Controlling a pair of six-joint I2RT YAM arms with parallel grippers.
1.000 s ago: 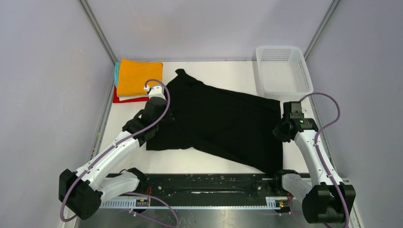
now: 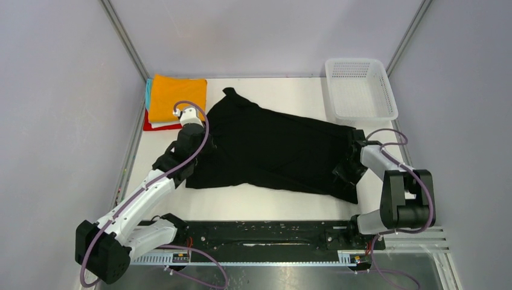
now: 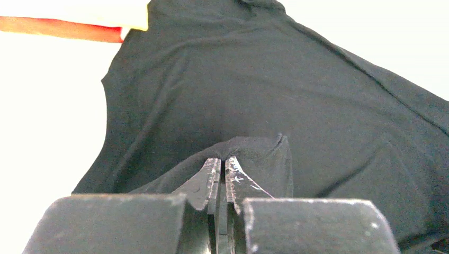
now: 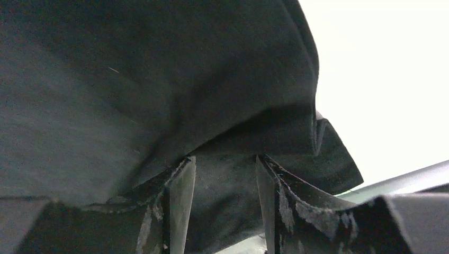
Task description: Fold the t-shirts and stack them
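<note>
A black t-shirt (image 2: 272, 151) is spread across the middle of the table, wrinkled, with a lifted fold under the left wrist camera. My left gripper is shut above its left part, its tips at a raised fold of dark cloth; whether any cloth is between them is unclear. My right gripper is part open on the shirt's right lower portion, dark fabric beneath and between its fingertips.
A stack of folded shirts (image 2: 175, 96), orange on top, sits at back left. An empty white basket (image 2: 360, 112) stands at back right. Bare table (image 2: 265, 205) shows along the front.
My right arm has moved back from the front edge and slightly left. The shirt's lower right corner has shifted up from the front edge. My left gripper has shifted slightly left.
</note>
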